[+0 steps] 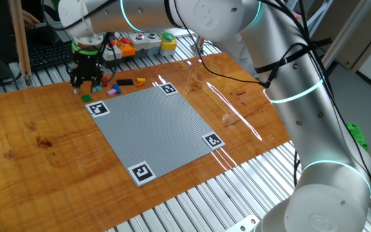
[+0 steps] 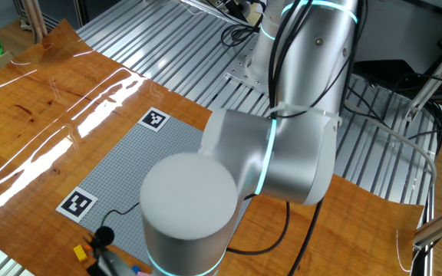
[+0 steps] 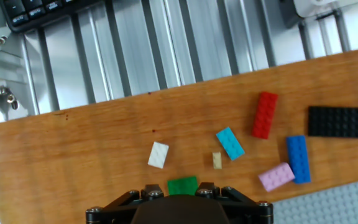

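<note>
My gripper hangs above the loose bricks with its fingers apart, and nothing shows held between them. A green brick [image 3: 183, 185] appears between the fingertips in the wrist view, partly hidden by the gripper. Farther off lie a white brick [image 3: 158, 155], a light blue brick [image 3: 230, 144] and a small beige brick [image 3: 217, 160]. To the right are a red brick [image 3: 265, 115], a pink brick [image 3: 276, 177], a blue brick [image 3: 298, 158] and a black brick [image 3: 339, 122]. The grey baseplate [image 1: 153, 132] lies bare apart from its corner markers.
A keyboard [image 1: 49, 56] and a row of coloured button boxes [image 1: 148, 45] stand beyond the table's far edge. Yellow and orange pieces [image 1: 140, 81] lie near the black brick. Open wooden table [image 1: 37, 167] spreads left of the baseplate.
</note>
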